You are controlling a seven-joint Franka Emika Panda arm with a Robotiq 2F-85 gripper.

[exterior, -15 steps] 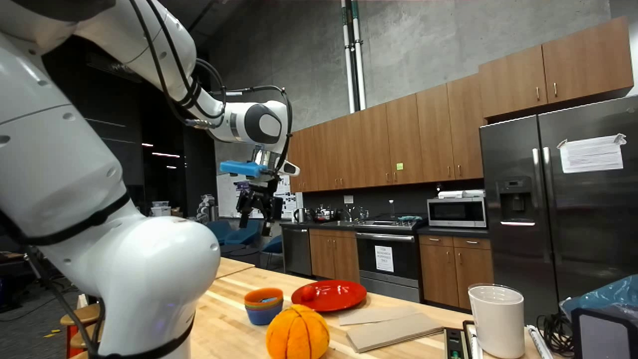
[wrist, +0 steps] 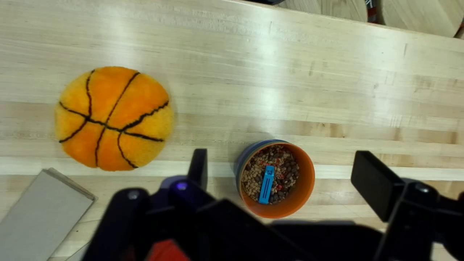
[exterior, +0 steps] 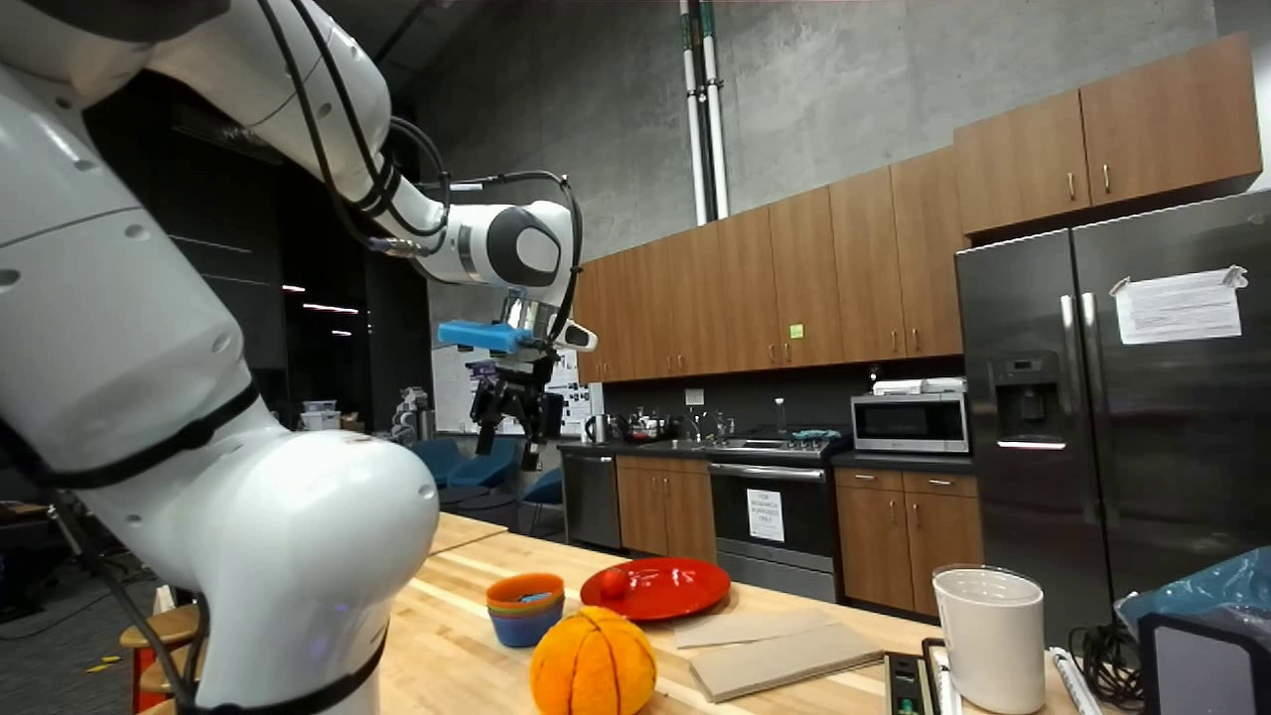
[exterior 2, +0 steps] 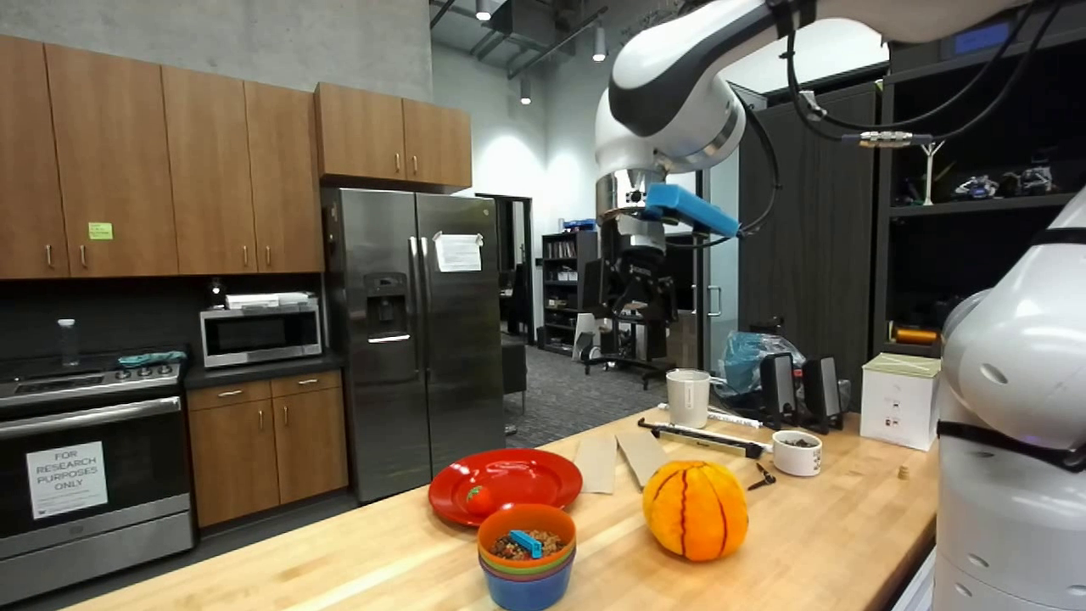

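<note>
High over the table, my gripper stands open with nothing between its fingers; exterior view 1 also has the gripper (exterior: pixel 507 453) well above the tabletop. Below it in the wrist view is a stack of bowls (wrist: pixel 307 174), orange on top and blue at the bottom. Dark and tan bits fill the top bowl, and a small blue piece (wrist: pixel 267 185) lies on them. Left of the bowls rests an orange plush basketball (wrist: pixel 115 117). A red plate (exterior 2: pixel 524 472) holds a small red item (exterior 2: pixel 479 499), near the bowls.
Flat grey cardboard pieces (exterior: pixel 786 667) lie beside the plate. A large white mug (exterior: pixel 991 643), a small white cup (exterior 2: pixel 797 460) and dark speakers (exterior 2: pixel 821 392) stand farther along the table. In the wrist view, the wood beyond the ball and bowls is clear.
</note>
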